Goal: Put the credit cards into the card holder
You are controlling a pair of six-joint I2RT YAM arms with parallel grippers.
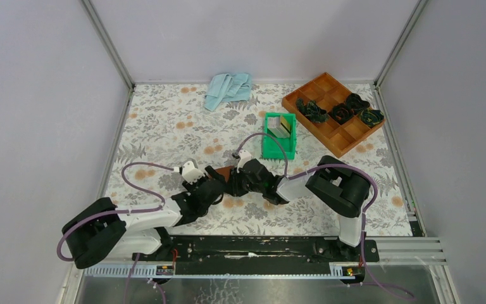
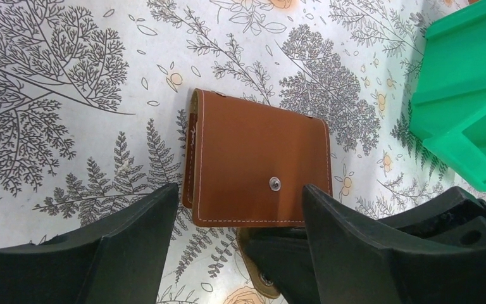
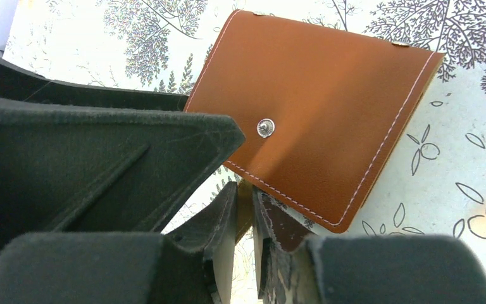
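Note:
The brown leather card holder (image 2: 259, 164) lies folded over on the patterned cloth, a metal snap on its upper face and its layers slightly apart at one side. A narrow tan strap (image 3: 245, 206) comes out from under its near edge. On that strap my right gripper is shut, with the strap between its fingertips. My left gripper is open above the holder's near part, its fingers apart and nothing gripped. One of its dark fingers (image 3: 183, 142) overlaps the holder in the right wrist view. No card shows clearly in the holder.
A green bin (image 1: 269, 152) behind the right gripper contains pale and yellow flat items (image 1: 280, 126), too small to identify. A wooden compartment tray (image 1: 334, 137) with dark coiled things stands at back right. A blue cloth (image 1: 228, 88) lies at the back. The left side is clear.

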